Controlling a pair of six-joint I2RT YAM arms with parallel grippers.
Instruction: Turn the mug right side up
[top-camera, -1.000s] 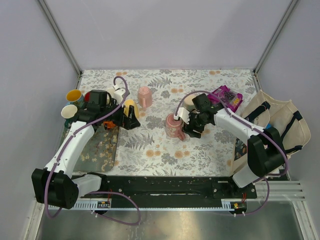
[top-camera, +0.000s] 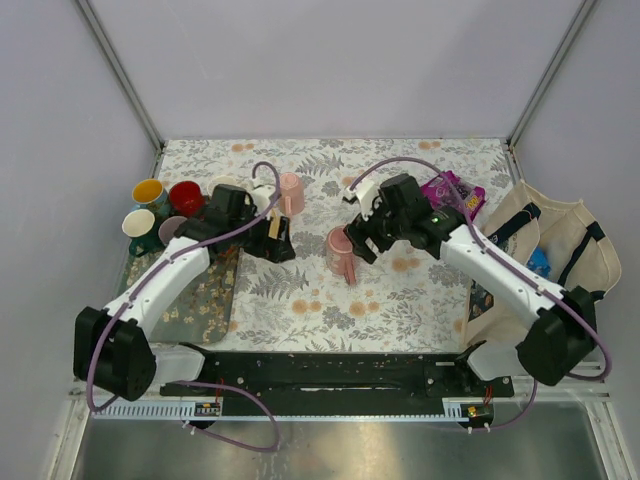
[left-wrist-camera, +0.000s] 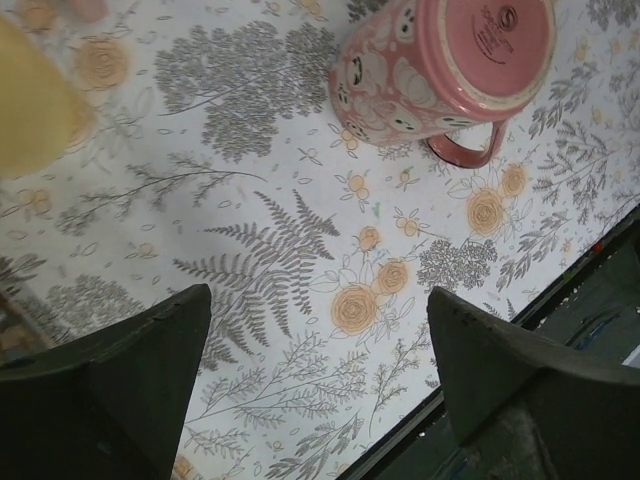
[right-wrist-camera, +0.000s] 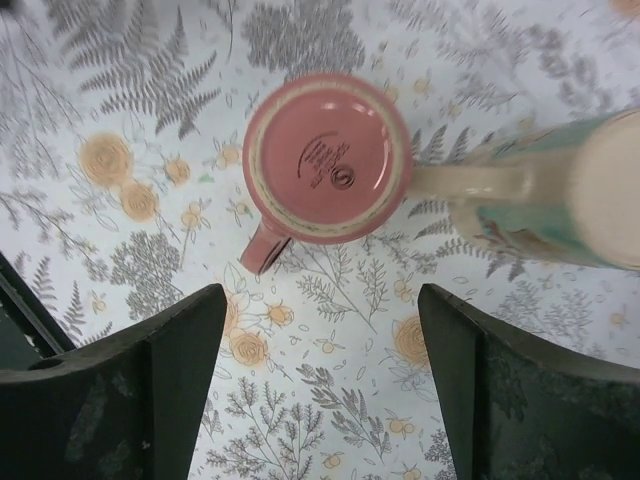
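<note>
A pink patterned mug (top-camera: 340, 252) stands upside down near the table's middle, handle toward the front edge. In the left wrist view its base (left-wrist-camera: 492, 45) faces up-right; in the right wrist view that pink base (right-wrist-camera: 325, 155) shows beneath the gripper. My left gripper (top-camera: 278, 240) hangs left of the mug, open and empty. My right gripper (top-camera: 360, 238) is above and right of the mug, its fingers apart with nothing between them.
Another pink mug (top-camera: 292, 188) stands behind. Several mugs stand together at the back left. A purple bag (top-camera: 460, 200) and a canvas tote (top-camera: 585, 260) are at right. The front middle is clear.
My left gripper has shifted right toward the upside-down mug. My right gripper has moved from beside the mug's handle to higher above it. The mug has turned slightly.
</note>
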